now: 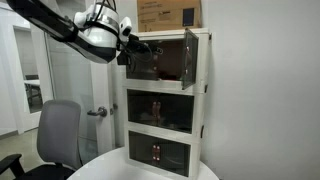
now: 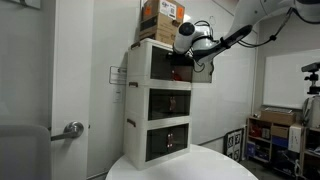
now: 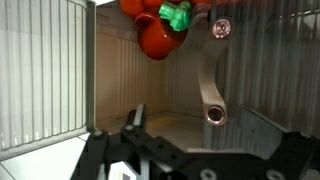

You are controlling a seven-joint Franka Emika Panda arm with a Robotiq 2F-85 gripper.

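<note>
A white cabinet (image 1: pixel 200 110) with dark-fronted compartments stands on a round white table. Its top right door (image 1: pixel 190 60) swings outward; the top left door (image 1: pixel 143 62) appears closed. My gripper (image 1: pixel 132 47) is up at the top compartment's left side. In the wrist view the black fingers (image 3: pixel 136 122) stand apart at the bottom, with a curved brown handle (image 3: pixel 208 80) in front of the gap. Whether they touch it I cannot tell. Behind the door, red rounded items (image 3: pixel 158 38) and a green one (image 3: pixel 176 15) show inside.
Cardboard boxes (image 1: pixel 168 15) sit on top of the cabinet, close to the arm. An office chair (image 1: pixel 58 135) stands at the left. The white table (image 2: pixel 205 165) has bare room in front of the cabinet. Shelves (image 2: pixel 275 130) are at the far right.
</note>
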